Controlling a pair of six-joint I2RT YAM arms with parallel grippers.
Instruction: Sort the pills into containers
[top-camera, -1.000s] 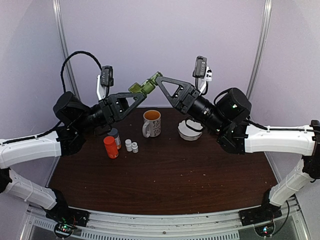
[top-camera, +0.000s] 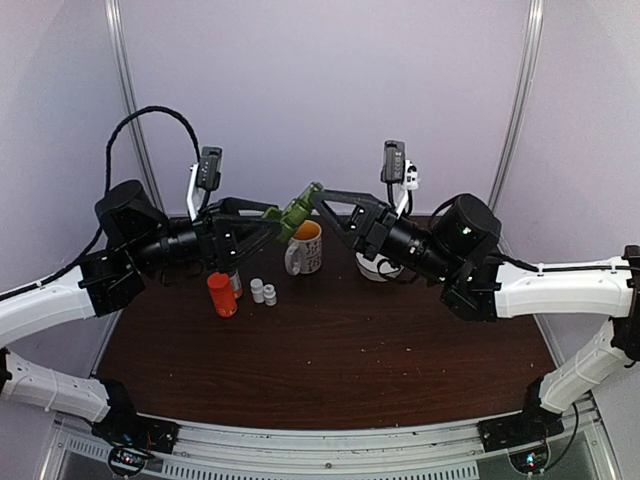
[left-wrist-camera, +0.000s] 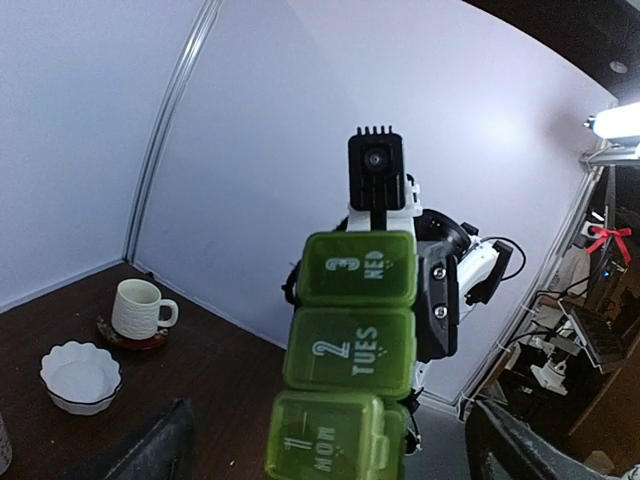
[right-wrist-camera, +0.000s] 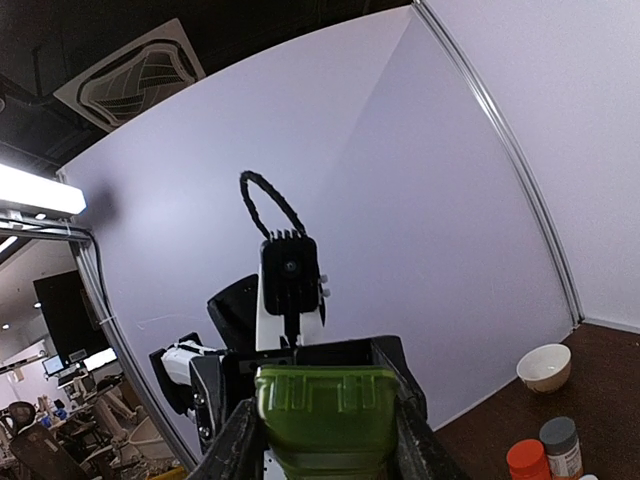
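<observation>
A green pill organizer hangs in the air between the two arms. My right gripper is shut on its upper end; in the right wrist view, the organizer's green end fills the space between the fingers. My left gripper is open around the lower end, its fingers spread wide to either side. Lids marked MON, TUES and a third day on the organizer face the left wrist view, all closed. No loose pills can be made out.
On the table stand a red-capped bottle, a grey-capped bottle, two small white bottles and a patterned mug. A white bowl sits under the right arm. A white mug stands to the right of it. The front table is otherwise clear.
The left gripper's fingers have spread apart from around the organizer, and that arm has drawn slightly left. The right gripper and the organizer have come down somewhat.
</observation>
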